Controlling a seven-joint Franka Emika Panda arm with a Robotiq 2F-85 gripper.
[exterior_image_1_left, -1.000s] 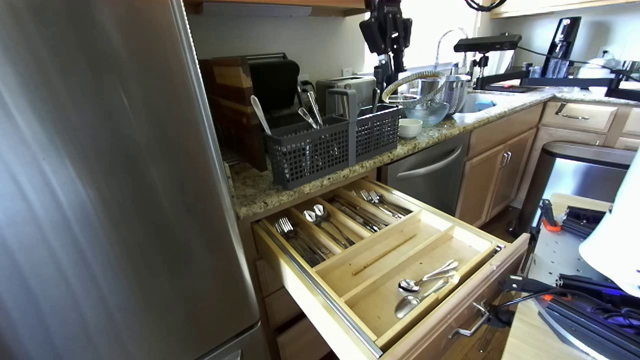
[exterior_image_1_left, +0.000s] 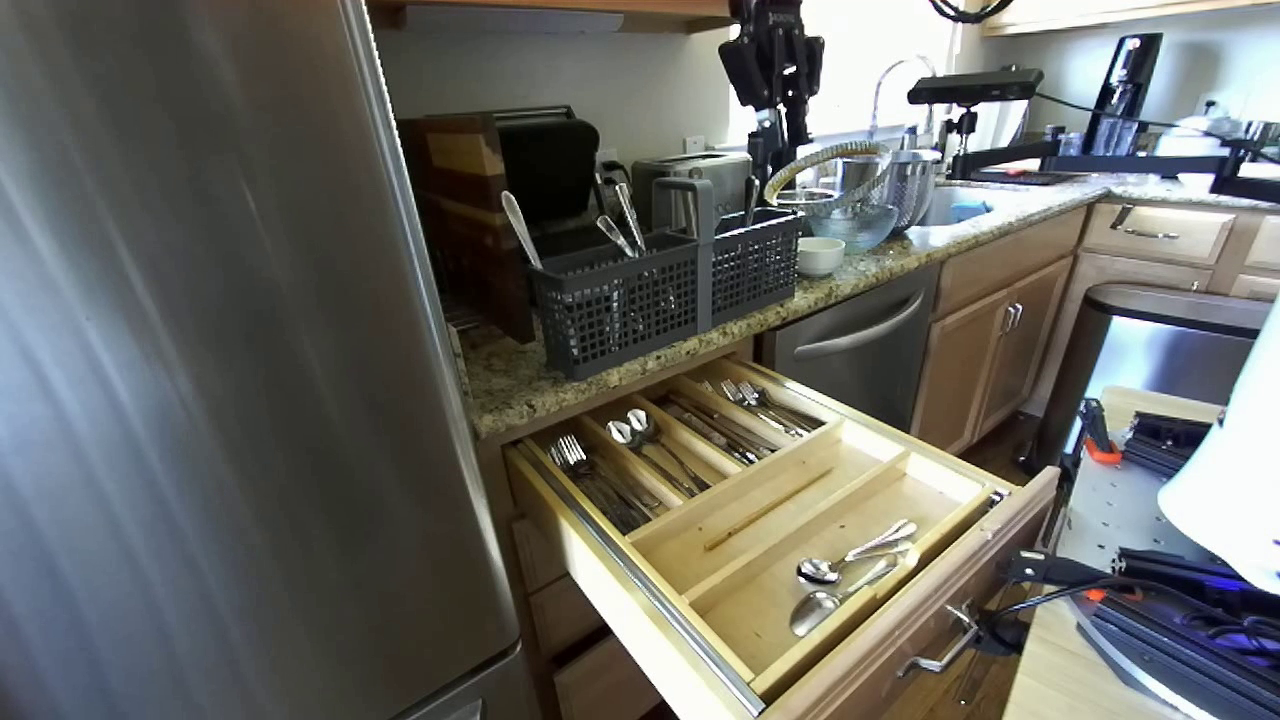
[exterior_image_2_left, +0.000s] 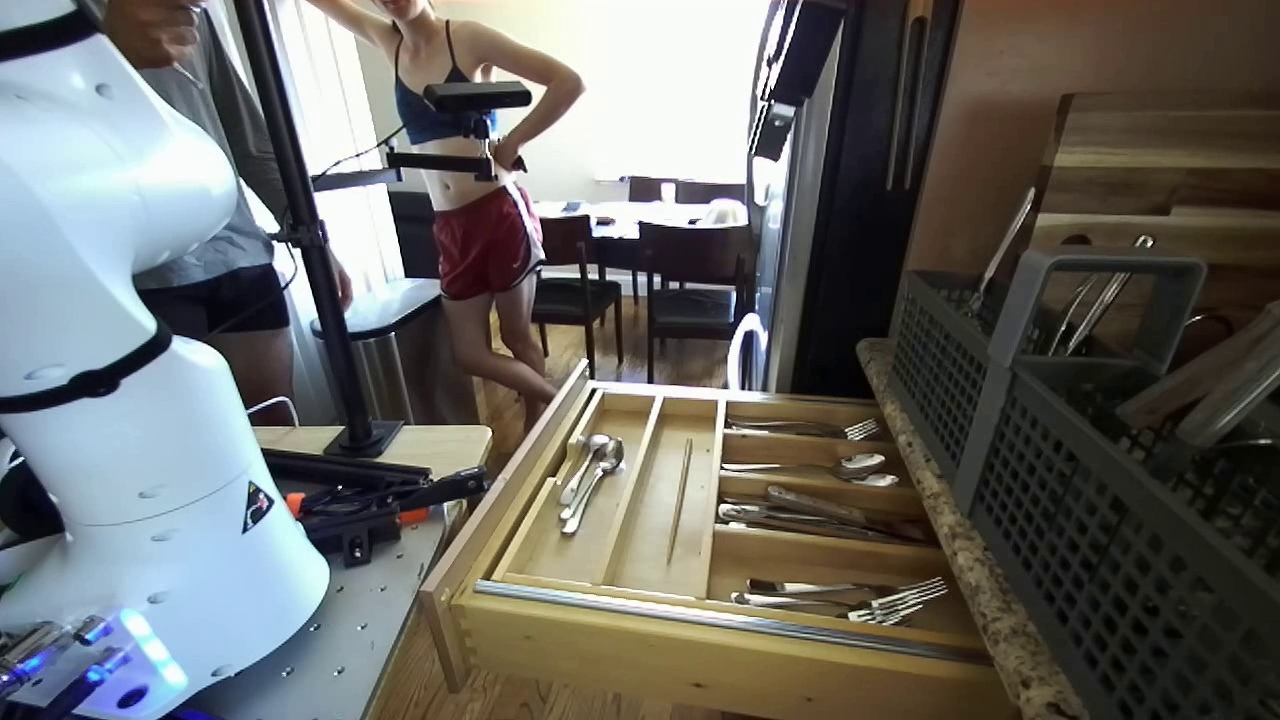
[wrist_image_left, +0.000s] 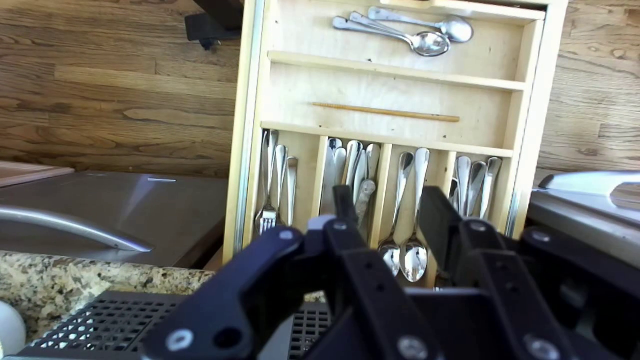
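Observation:
My gripper shows in the wrist view with its two fingers apart, nothing visible between them. It hangs high above the pulled-out drawer (exterior_image_1_left: 564, 528). In exterior view 1 the gripper (exterior_image_1_left: 770, 144) points down behind the grey cutlery basket (exterior_image_1_left: 624, 306), near the window. That basket stands on the counter with several utensils upright in it. Inside the drawer, spoons (wrist_image_left: 414, 261), knives (wrist_image_left: 354, 162), forks (wrist_image_left: 267, 219) and more cutlery (wrist_image_left: 478, 180) fill separate slots. Loose spoons (wrist_image_left: 429, 43) lie in the front compartment, and a chopstick (wrist_image_left: 384, 111) in the middle one.
A steel fridge (exterior_image_1_left: 240, 360) borders the drawer on one side and a dishwasher (exterior_image_1_left: 858, 348) on the other. Behind the basket are a toaster (exterior_image_1_left: 726, 174) and cutting boards (exterior_image_1_left: 462, 180). A white bowl (exterior_image_1_left: 821, 256) sits beside it. People stand beyond the drawer in exterior view 2.

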